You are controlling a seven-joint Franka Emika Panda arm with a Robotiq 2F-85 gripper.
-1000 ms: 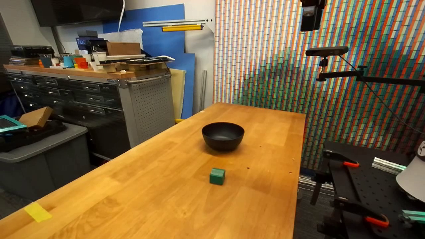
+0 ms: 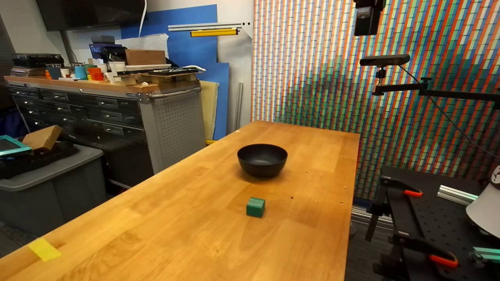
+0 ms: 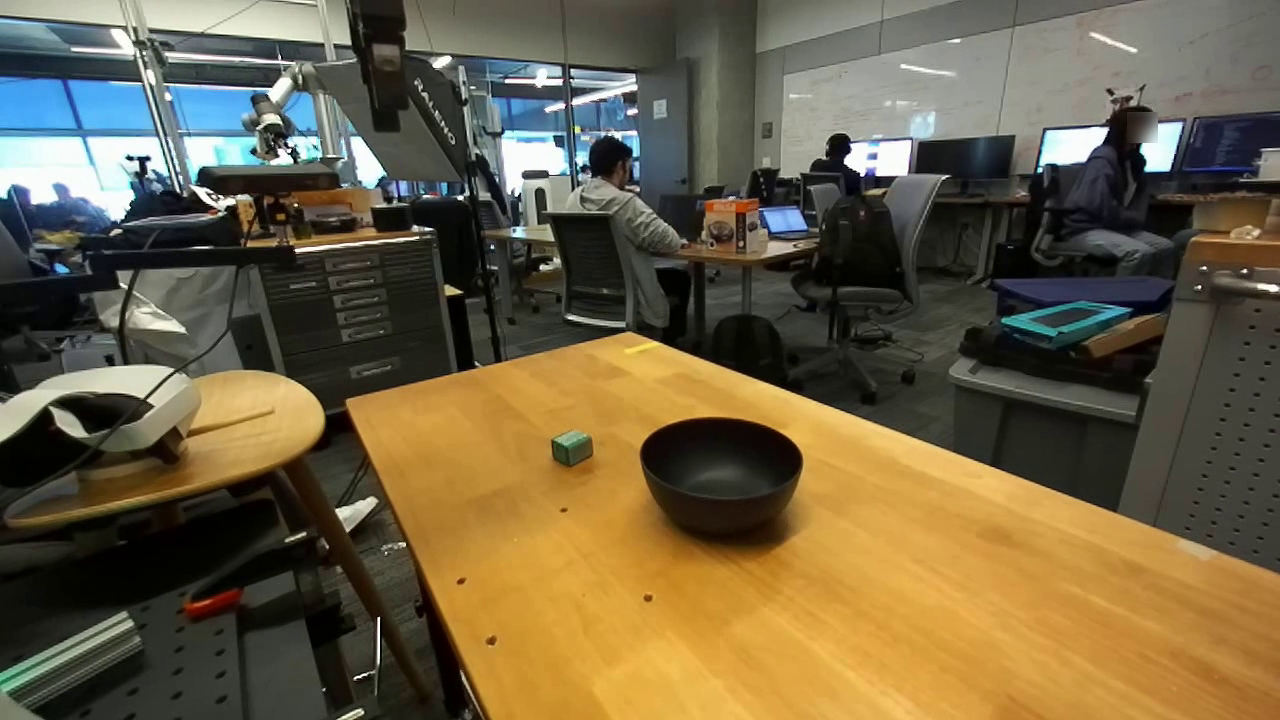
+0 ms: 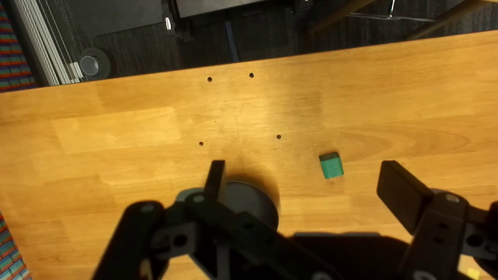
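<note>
A small green block (image 2: 255,207) rests on the wooden table, apart from a round black bowl (image 2: 262,161). From the opposite side, the bowl (image 3: 720,476) looks empty, and the block (image 3: 572,448) lies to its left. My gripper is open high over the table, its two dark fingers spread wide. Between them, well below, the green block (image 4: 332,166) shows on the tabletop. The left finger and the gripper's body hide much of the bowl (image 4: 249,200). Only a dark part of the gripper (image 2: 366,30) enters the top of exterior view 1.
Bare tabletop (image 2: 201,206) surrounds the block and bowl. Yellow tape (image 2: 44,249) marks the table's left edge. A camera on a bracket (image 2: 384,60) stands off the table's right side, above a black cart with orange-tipped clamps (image 2: 443,260).
The dark gripper part at the top of exterior view 1 sits very slightly higher than before. The block and bowl have not moved.
</note>
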